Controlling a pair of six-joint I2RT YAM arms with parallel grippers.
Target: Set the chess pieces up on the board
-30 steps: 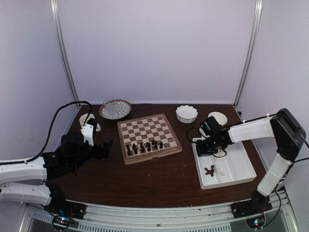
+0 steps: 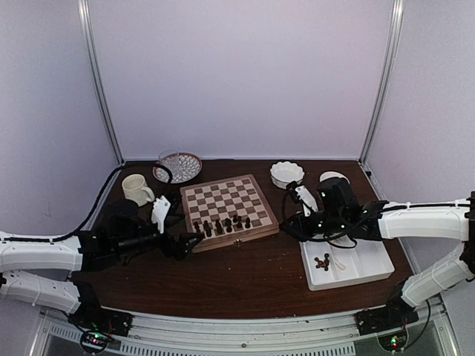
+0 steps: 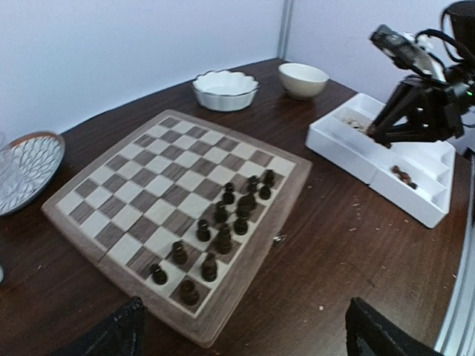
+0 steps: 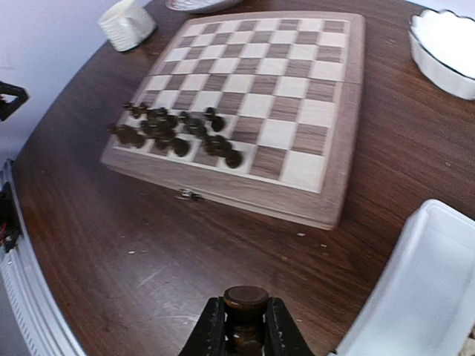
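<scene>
Dark chess pieces stand grouped along the near edge of the chessboard point(image 2: 223, 193), also seen in the right wrist view point(image 4: 312, 111). My left gripper point(image 2: 185, 242) hangs open at the board's near-left corner, nothing between its fingers. My right gripper point(image 2: 291, 226) is raised over the left side of the white tray point(image 2: 349, 267); in the right wrist view it holds a dark chess piece point(image 4: 246, 304) between its fingertips. More dark pieces point(image 2: 322, 262) lie in the tray's near compartment.
A white mug point(image 2: 137, 189) and a patterned plate point(image 2: 189, 169) with a clear glass stand at back left. A fluted bowl point(image 2: 286, 175) and another bowl point(image 3: 303, 81) sit at back right. The table's front middle is clear.
My left gripper has moved right toward the board's corner. My right gripper has risen from inside the tray and shifted left toward the board.
</scene>
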